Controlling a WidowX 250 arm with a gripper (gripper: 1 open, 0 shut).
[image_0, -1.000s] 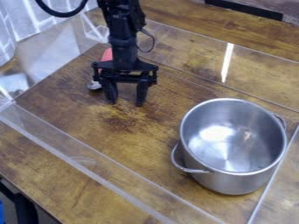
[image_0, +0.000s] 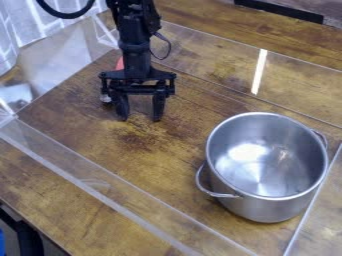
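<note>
My black gripper (image_0: 139, 104) hangs low over the wooden table at the upper left, its two fingers pointing down near the surface. Behind it, partly hidden, are a small red object (image_0: 120, 62) and a small pale object (image_0: 104, 98). Whether anything is between the fingers is unclear at this size. A large steel pot (image_0: 263, 165) with side handles stands at the right.
Clear plastic walls edge the wooden work surface (image_0: 134, 170) on several sides. The middle and lower left of the surface are bare, as is the area behind the pot.
My gripper has shifted very slightly to the left; the pot and the rest look the same.
</note>
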